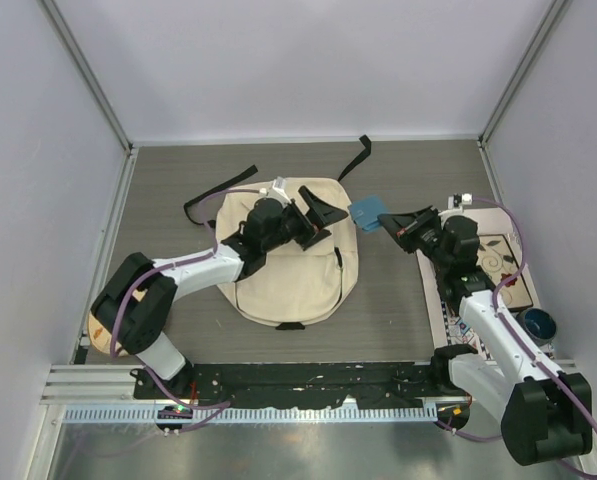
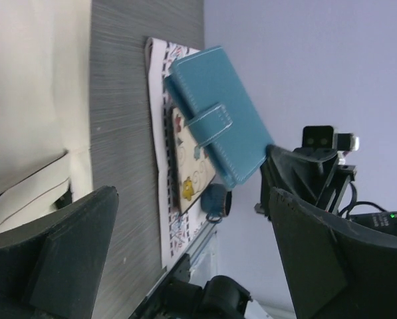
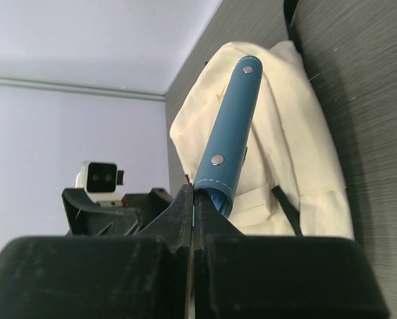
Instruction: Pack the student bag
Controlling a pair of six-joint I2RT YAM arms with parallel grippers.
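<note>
A cream canvas bag (image 1: 283, 280) with black straps lies in the middle of the table. My right gripper (image 1: 402, 222) is shut on a blue case (image 1: 367, 213) with a flap and snap studs, held up just right of the bag; in the right wrist view the case (image 3: 231, 126) is seen edge-on above the fingertips (image 3: 183, 219). Over the bag's upper part, my left gripper (image 1: 321, 217) stands open and empty, its fingers facing the blue case, which is a short way off in the left wrist view (image 2: 218, 106).
At the right lie a patterned mat (image 1: 430, 300), a decorated board (image 1: 508, 270) and a dark cup (image 1: 537, 325). A wooden round piece (image 1: 103, 335) lies at the far left, mostly behind the left arm. The table strip between bag and mat is bare.
</note>
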